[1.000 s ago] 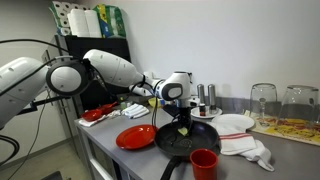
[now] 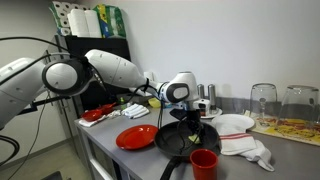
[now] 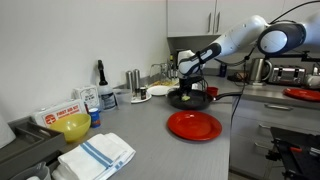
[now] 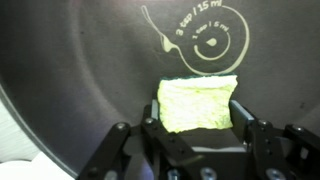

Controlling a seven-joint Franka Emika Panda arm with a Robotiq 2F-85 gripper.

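A yellow-green sponge point(image 4: 197, 103) sits between the two fingers in the wrist view, and my gripper is shut on it. Beneath it spreads the dark inside of a black pan point(image 4: 110, 60) with pale spiral and measure markings. From exterior view 1, the gripper point(image 2: 194, 128) reaches down inside the pan point(image 2: 168, 140), toward its right side. Exterior view 2 shows the sponge point(image 3: 187, 97) small and low in the pan point(image 3: 203, 101). Whether the sponge touches the pan's bottom is hard to tell.
A red cup point(image 2: 204, 164) stands close by the pan's front right. On the left lies a red plate point(image 2: 137, 136); white cloths point(image 2: 240, 145) lie to the right. Glass jars point(image 2: 264, 101) stand behind. Bare counter point(image 3: 150, 130) stretches beside the red plate point(image 3: 195, 126).
Since about a second ago, my gripper has shifted right within the pan, carrying the sponge. The pan, cup and plate look unmoved.
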